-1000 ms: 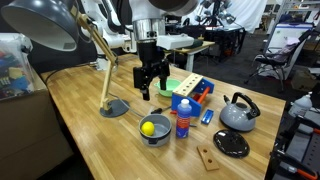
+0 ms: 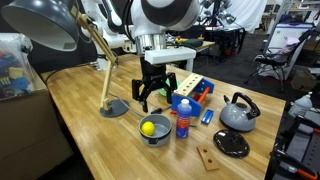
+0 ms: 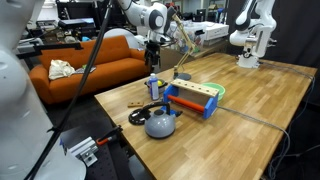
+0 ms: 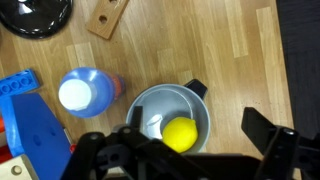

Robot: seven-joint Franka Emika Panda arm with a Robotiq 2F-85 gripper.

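My gripper (image 2: 156, 103) is open above a grey pot (image 2: 158, 138), its black fingers apart with nothing held between them. A yellow ball (image 2: 148, 128) rests inside the pot. From the wrist view, the pot (image 4: 199, 101) lies low in the middle, with the ball (image 4: 180, 134) near its lower wall and a small whitish thing (image 4: 155, 125) beside it. One dark finger (image 4: 98, 150) reaches in from the left and the other (image 4: 265, 130) from the right, on either side of the pot. A dark handle sticks out from the pot's rim.
Close beside the pot stands a blue bottle (image 2: 183, 118) with a pale cap. A blue toy box (image 2: 187, 97), a grey kettle (image 2: 238, 115), a black lid (image 2: 231, 145) and a wooden piece (image 2: 207, 157) lie around it. The table's front left (image 2: 105, 145) is clear.
The gripper has come down a little toward the pot over the last second. The pot, ball and bottle look unmoved.
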